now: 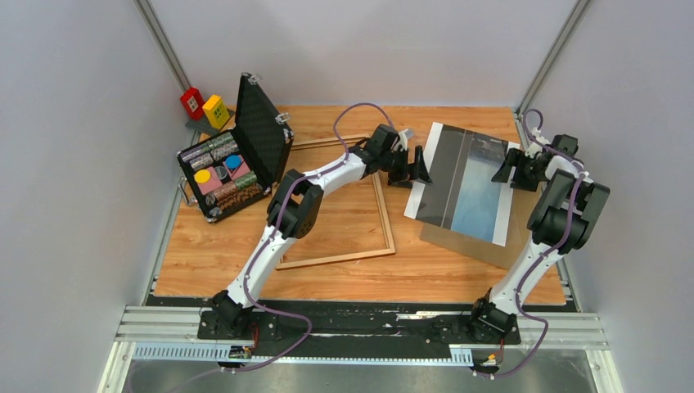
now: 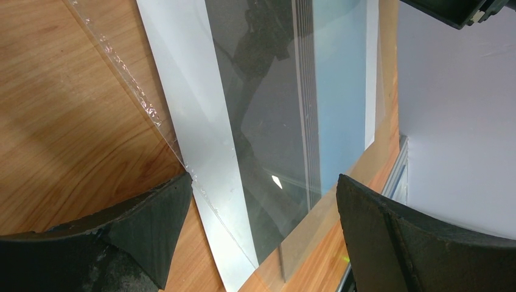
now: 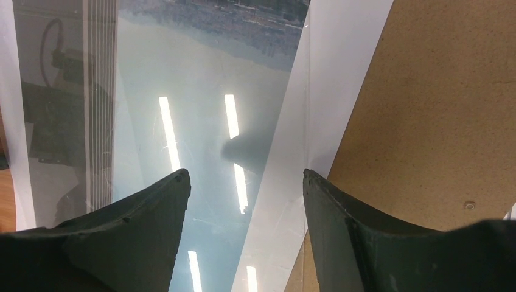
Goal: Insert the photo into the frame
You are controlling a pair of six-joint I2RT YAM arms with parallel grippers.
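Observation:
The photo (image 1: 479,201), with white borders and a dark band, lies under a clear glossy sheet (image 2: 274,121) on a brown backing board (image 1: 454,244) at the right of the table. The empty wooden frame (image 1: 344,256) lies left of it. My left gripper stands open at the photo's left edge, its fingers either side of the white border and dark band in the left wrist view. My right gripper is open over the photo's right white border, near the board's bare strip, with nothing visible held.
An open black case (image 1: 262,131) with chips sits at the left, beside red (image 1: 191,103) and yellow (image 1: 215,111) toy blocks. Bare table shows along the front edge. Walls stand close behind and to the right.

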